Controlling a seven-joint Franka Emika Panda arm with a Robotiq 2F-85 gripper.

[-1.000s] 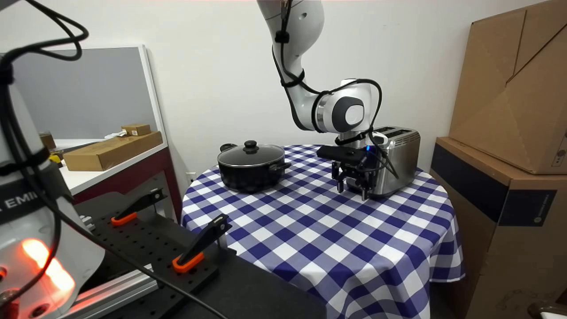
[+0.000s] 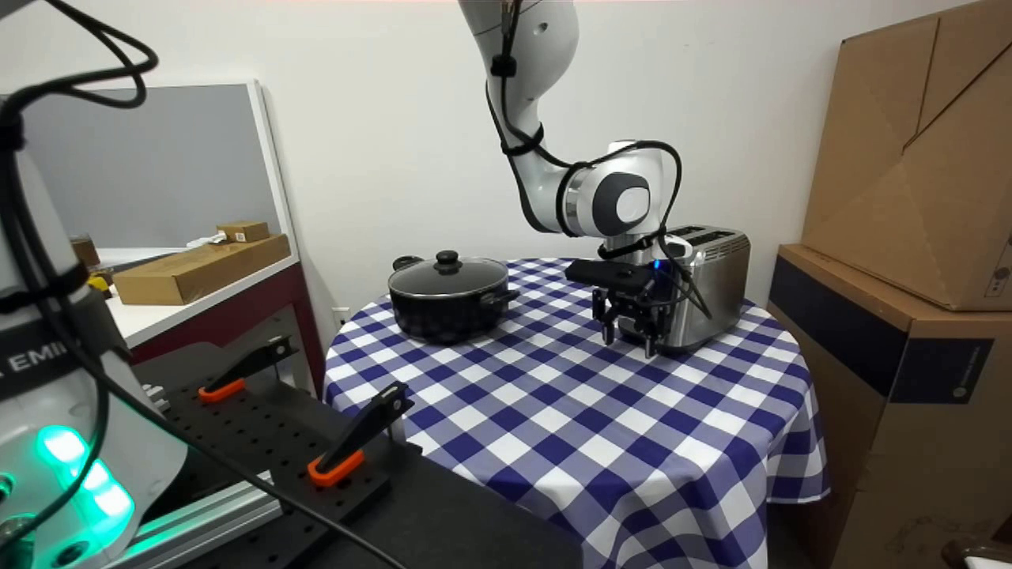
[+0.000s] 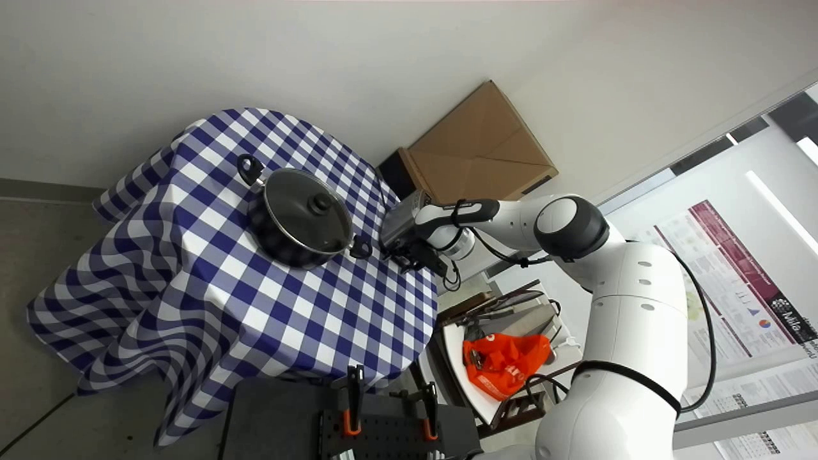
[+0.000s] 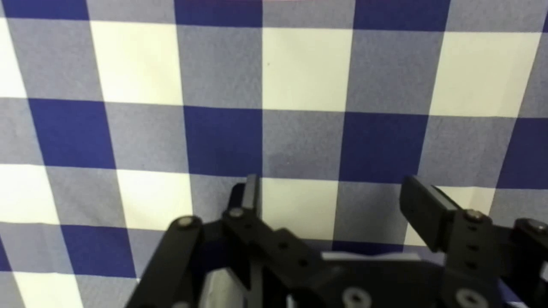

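My gripper (image 2: 628, 343) stands open above the checked tablecloth (image 2: 569, 408), just in front of a silver toaster (image 2: 713, 299) on the table's right side. In the wrist view, the two fingers (image 4: 429, 213) are wide apart, and only cloth shows between them. A black pot (image 2: 446, 313) with a glass lid (image 2: 451, 278) stands at the table's left, well clear of the gripper. From the second exterior view, the pot (image 3: 280, 237) has its lid on, and the toaster (image 3: 400, 218) is partly hidden behind my wrist.
Tall cardboard boxes (image 2: 877, 379) stand close to the right of the table. Clamps with orange pads (image 2: 337, 469) sit on the dark bench (image 2: 455, 521) at the front left. The table's middle and front are bare.
The light on the robot's base has turned from red to green. Arm, gripper, pot and toaster look the same as before.
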